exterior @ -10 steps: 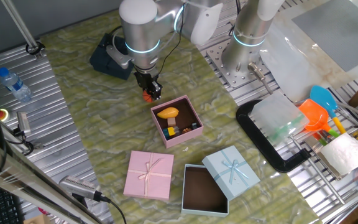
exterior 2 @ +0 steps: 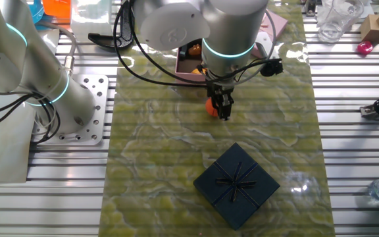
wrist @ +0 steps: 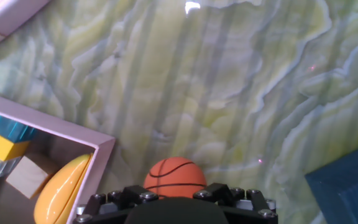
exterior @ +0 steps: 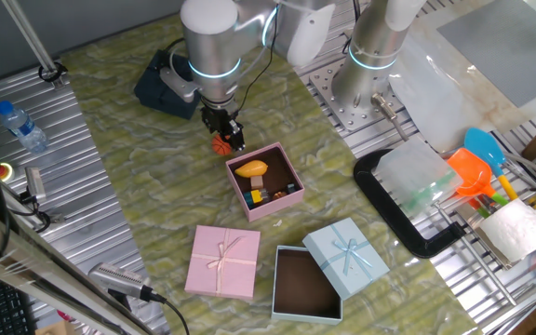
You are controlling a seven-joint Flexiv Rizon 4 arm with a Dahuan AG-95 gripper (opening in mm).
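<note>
An orange ball with black basketball lines (wrist: 176,174) shows at the bottom centre of the wrist view, between the two black fingers of my gripper. The fingers stand apart, one on each side of it and overlapping its lower edges. Whether they press on the ball is not clear. In exterior view 1 the ball (exterior: 221,146) appears at the fingertips, just beyond the upper left corner of the open pink box (exterior: 234,184). Exterior view 2 shows the ball (exterior 2: 211,107) partly behind the gripper. The pink box holds a yellow mango-like fruit (exterior: 251,168) and several small blocks.
A dark gift box (exterior 2: 237,185) lies on the green marbled mat behind the gripper. A pink lid (exterior: 222,262), an open light blue box (exterior: 307,284) and its tilted lid (exterior: 347,258) occupy the front. Mat left of the pink box is clear.
The black fingers look slightly lower and more spread in exterior view 1 than a second ago, and more of the ball shows. The boxes and lids have stayed put.
</note>
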